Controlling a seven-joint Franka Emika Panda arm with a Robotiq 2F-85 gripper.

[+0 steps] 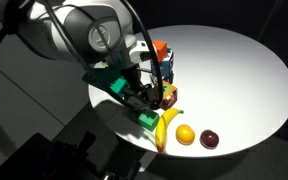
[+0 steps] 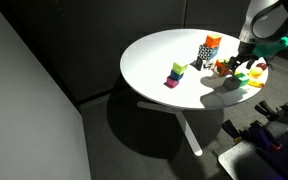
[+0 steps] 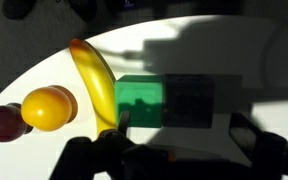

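My open gripper is over the green block, with no object held between its fingers. In the wrist view a dark section adjoins the block's green part; whether it is shadow or a separate block I cannot tell. A yellow banana lies right beside the green end. Farther left are an orange fruit and a dark red fruit. In exterior view 1 the arm partly covers the green block.
On the round white table, colourful blocks and an orange-topped stack stand close behind the gripper. Another small block stack is farther away. The table's right side in exterior view 1 is bare.
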